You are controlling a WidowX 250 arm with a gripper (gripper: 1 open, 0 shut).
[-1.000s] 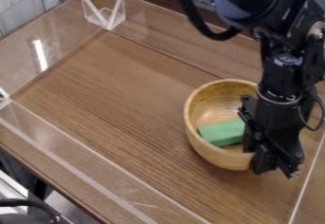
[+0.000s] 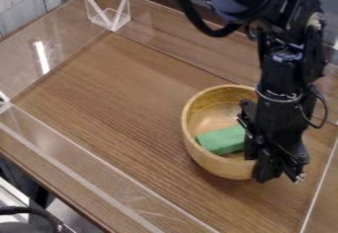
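A tan bowl [image 2: 205, 120] sits on the wooden table at the right of the camera view, with a green block [image 2: 220, 139] lying inside it. My black gripper [image 2: 268, 166] is at the bowl's right side, low by its front rim, covering that side of it. It appears shut on the bowl's rim, though the fingertips are hard to make out.
The wooden table [image 2: 106, 128] is clear on the left and middle. A clear acrylic holder [image 2: 109, 10] stands at the back left. Black cables lie at the bottom left corner.
My gripper and the bowl with the block have shifted slightly left over the last second.
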